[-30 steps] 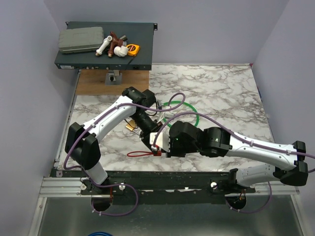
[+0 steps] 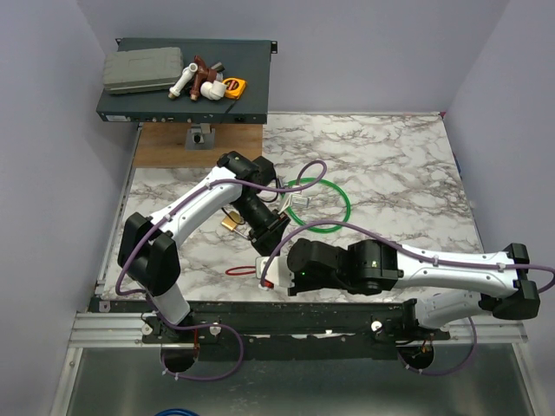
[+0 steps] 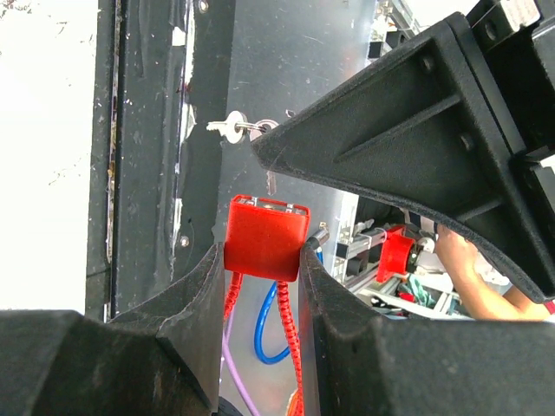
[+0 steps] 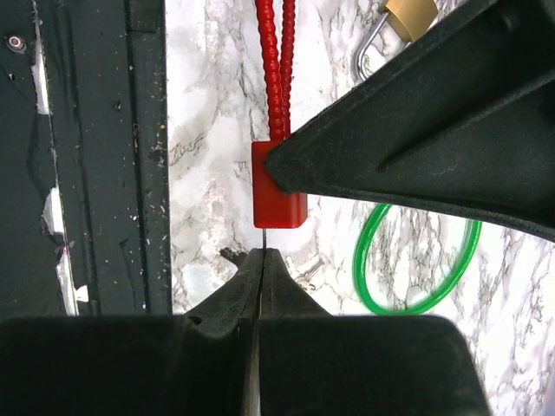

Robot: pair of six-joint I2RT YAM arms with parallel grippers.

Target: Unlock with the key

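Observation:
A red block (image 3: 266, 236) with a red cord sits between the fingertips of my left gripper, with small keys (image 3: 227, 126) on a ring just beyond it. The same block shows in the right wrist view, where a thin dark line runs below it into my shut right gripper; whether that is something held is unclear. Whether the left fingers grip the block tightly is hard to tell. A brass padlock (image 4: 411, 16) lies on the marble surface.
A green ring (image 2: 347, 208) lies on the marble worktop (image 2: 381, 156). A dark shelf (image 2: 130, 108) with a grey case and tools stands at the back left. The worktop's front edge runs close to both grippers.
My right arm has moved slightly toward the front edge, away from the left gripper. The red cord has shifted a little; the left arm is nearly still.

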